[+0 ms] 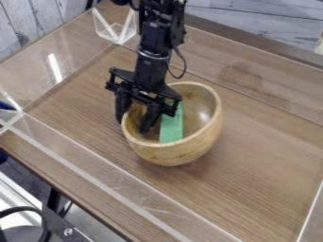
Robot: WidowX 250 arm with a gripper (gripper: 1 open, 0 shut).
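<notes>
A large tan bowl (197, 142) sits mid-table with a green object (173, 123) inside it. My black gripper (149, 113) reaches down from the top of the view into the bowl's left side, beside the green object. Its fingers are dark and tangled with shadow, so whether they are open or holding anything cannot be made out.
The wooden table (252, 189) is clear to the right and front. A white wire-like object (113, 24) stands at the back left. Black cables (38, 217) lie at the lower left.
</notes>
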